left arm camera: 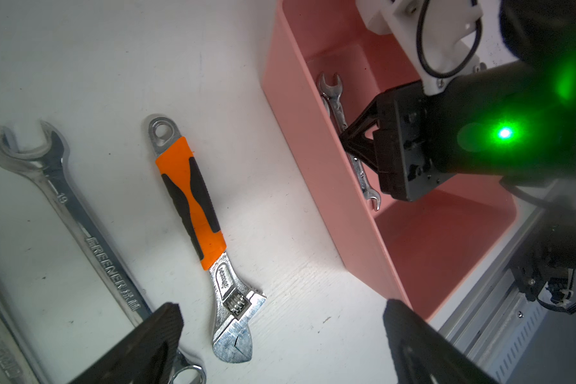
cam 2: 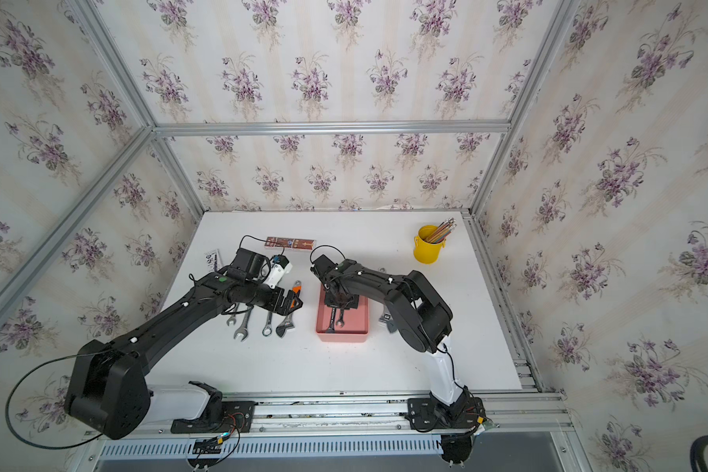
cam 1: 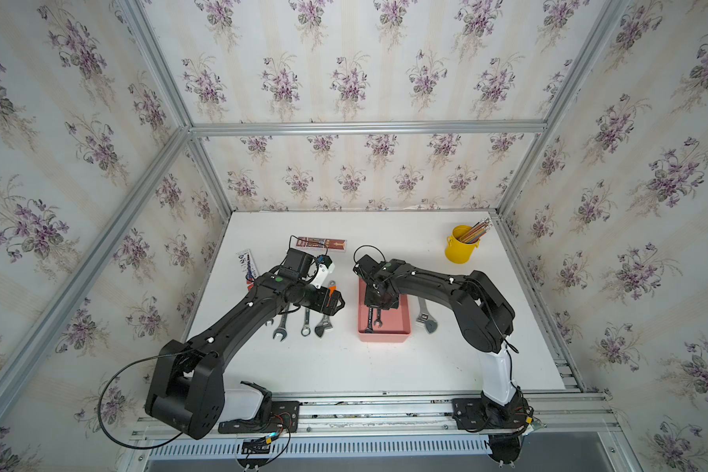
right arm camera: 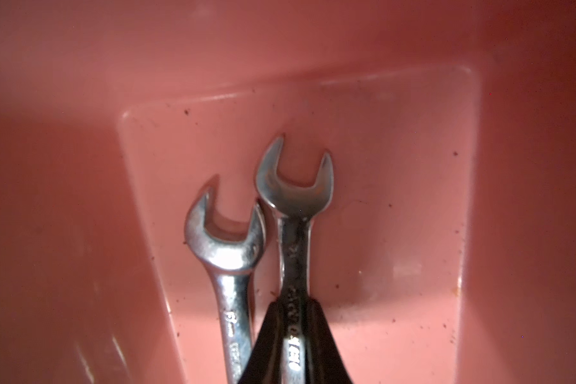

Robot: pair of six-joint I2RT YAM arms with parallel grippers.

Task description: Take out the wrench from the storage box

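Note:
In the pink storage box (cam 1: 401,324) two open-ended wrenches lie side by side. The right wrist view shows one wrench (right arm camera: 233,300) on the left and the other (right arm camera: 294,249) beside it. My right gripper is down in the box, its fingers closely either side of the second wrench's shaft; whether they grip it I cannot tell. My left gripper is open above the table left of the box, over an orange-handled adjustable wrench (left arm camera: 195,204), with nothing in its grasp.
More wrenches (left arm camera: 89,236) lie left of the box, and another (cam 1: 426,318) lies to its right. A yellow pot (cam 1: 459,251) with sticks stands at the back right. The table front is clear.

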